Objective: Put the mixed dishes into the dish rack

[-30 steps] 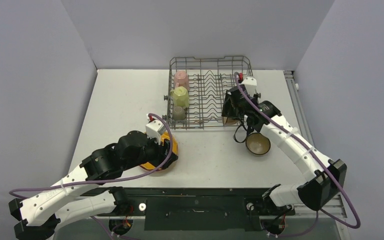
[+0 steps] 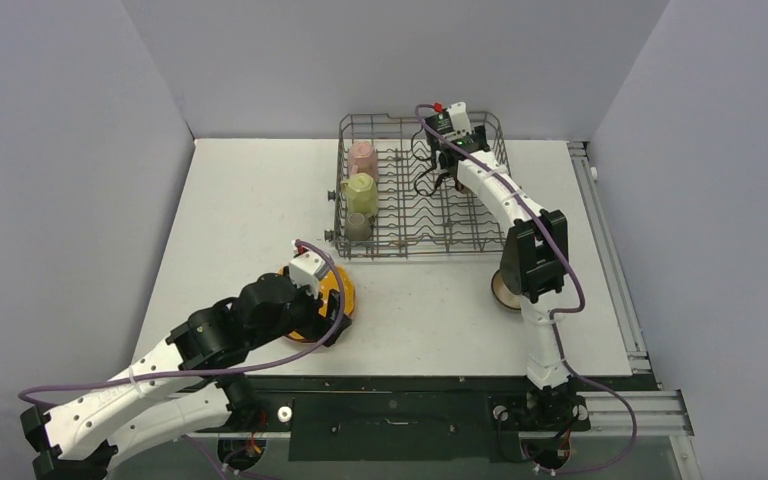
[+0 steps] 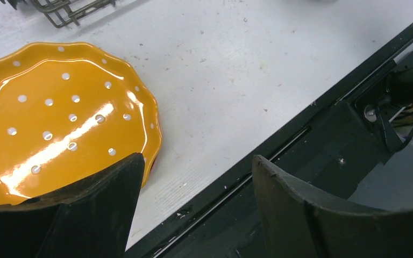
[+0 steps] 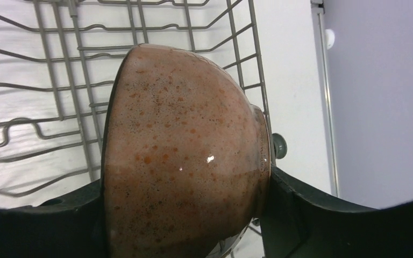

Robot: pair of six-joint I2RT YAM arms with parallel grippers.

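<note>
A speckled brown bowl (image 4: 183, 123) fills the right wrist view, turned on its side, rim to the left and foot to the right. My right gripper is shut on it, one finger at the foot side and the other at the rim side, above the right part of the wire dish rack (image 2: 400, 240). At the front left of the table lies a scalloped yellow plate (image 3: 70, 107) with white dots; a thin reddish edge shows under it. Over its near side, my left gripper stands open, nothing between its fingers.
Along the rack's left side stand a pink cup (image 2: 362, 158), a green mug (image 2: 361, 194) and a greyish cup (image 2: 358, 227). Another bowl (image 2: 505, 292) sits on the table, partly covered by the right arm. The front middle of the table is clear.
My right gripper has carried the speckled bowl from the rack's front right corner toward its back, and the right arm now covers part of the table bowl. The left arm has shifted only slightly.
</note>
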